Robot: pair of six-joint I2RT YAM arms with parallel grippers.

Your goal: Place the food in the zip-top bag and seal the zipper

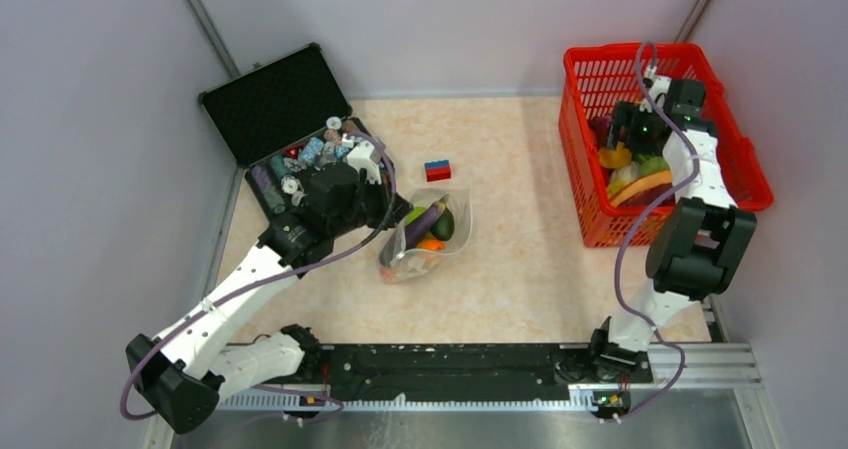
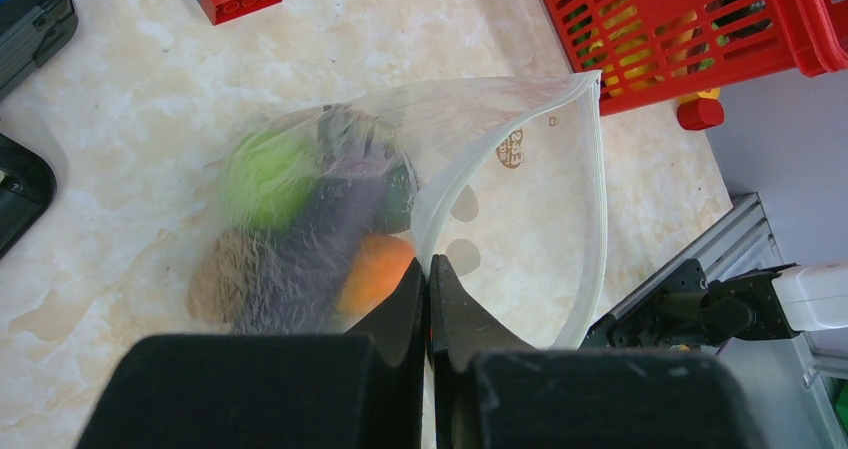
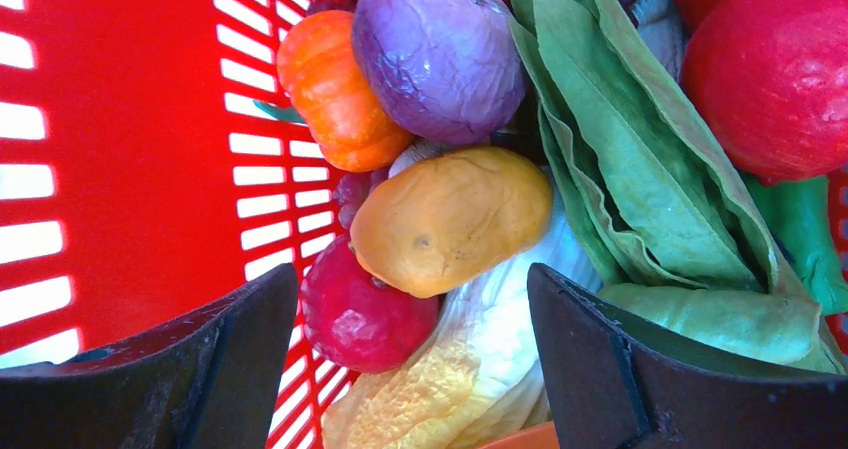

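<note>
The clear zip bag [image 1: 425, 249] on the table holds an eggplant, a green avocado, an orange item and other produce. My left gripper is shut on the rim of the bag, whose mouth spreads open to the right in the left wrist view. My right gripper is open over produce in the red basket [image 1: 590, 219], with a yellow potato-like piece [image 3: 450, 219] between and just beyond its fingers; a purple ball, small pumpkin, red fruit and leafy greens lie around it.
An open black case [image 1: 270, 99] of small items stands at the back left. A red and blue block [image 1: 437, 171] sits behind the bag. The table between bag and basket is clear.
</note>
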